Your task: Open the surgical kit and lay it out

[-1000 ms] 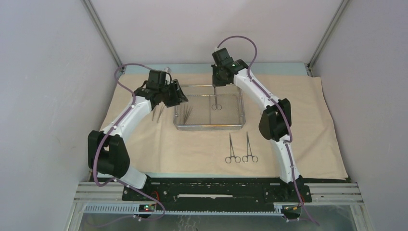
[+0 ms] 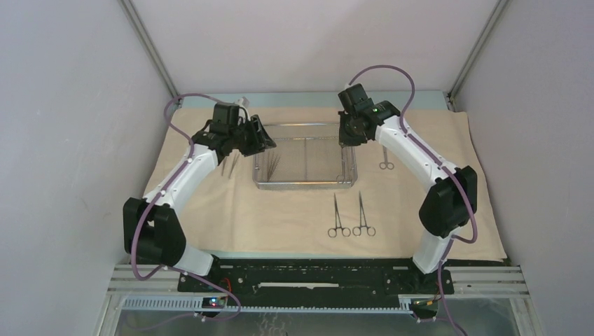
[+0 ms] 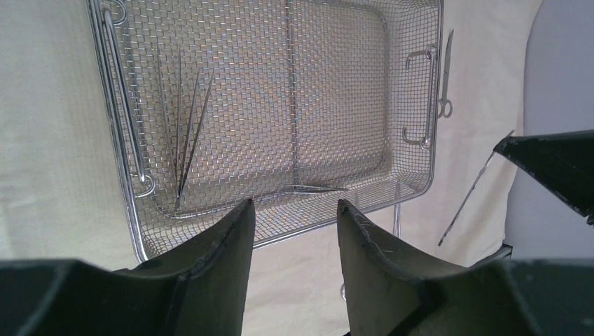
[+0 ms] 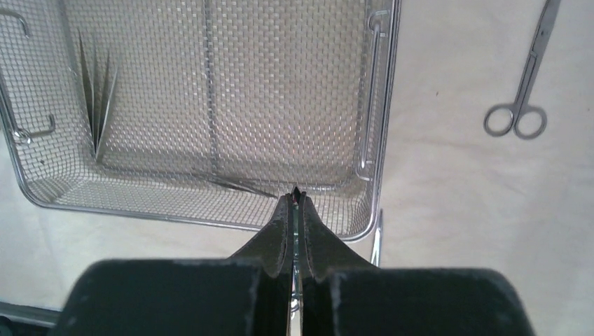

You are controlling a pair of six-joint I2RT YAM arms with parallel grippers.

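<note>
My right gripper [image 2: 343, 142] is shut on a slender pair of ring-handled scissors [image 2: 343, 162] that hangs, rings down, over the right side of the wire tray [image 2: 305, 185]. In the left wrist view this hanging instrument [image 3: 469, 196] shows as a thin line below the fingers. My left gripper stands open above the tray's left side, nothing between its fingers. Several thin tweezers [image 3: 183, 140] are in the tray's left part, and a slender instrument [image 4: 238, 186] lies near its front wall. Another pair of scissors [image 4: 518, 105] rests on the cloth, right of the tray.
Two ring-handled clamps [image 2: 339, 220] lie on the beige cloth [image 2: 280, 224] in front of the tray. Thin instruments [image 2: 233, 165] sit left of it, beside the left arm. The tray's metal rim [image 4: 389, 84] stands up all round. The cloth at far right is clear.
My right gripper has moved right, carrying the hanging scissors from the tray's middle toward its right side. The left gripper has stayed almost still.
</note>
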